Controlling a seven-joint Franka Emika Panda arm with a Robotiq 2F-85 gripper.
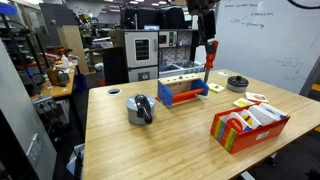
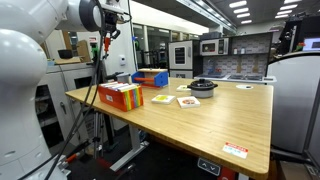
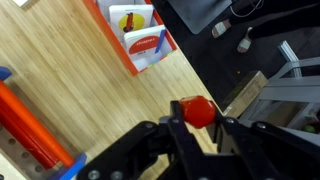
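Above the table, my gripper is shut on a slim red object, which hangs upright beneath it. The wrist view shows that red object nearly end-on between the dark fingers, so its full shape is hidden there. In exterior view 2 the gripper and the red object appear high at the upper left, well clear of the tabletop.
A red box filled with colourful packets stands near the table edge. Behind are a blue-and-red rack, a silver pot and a dark pot. The wooden table's front left is bare.
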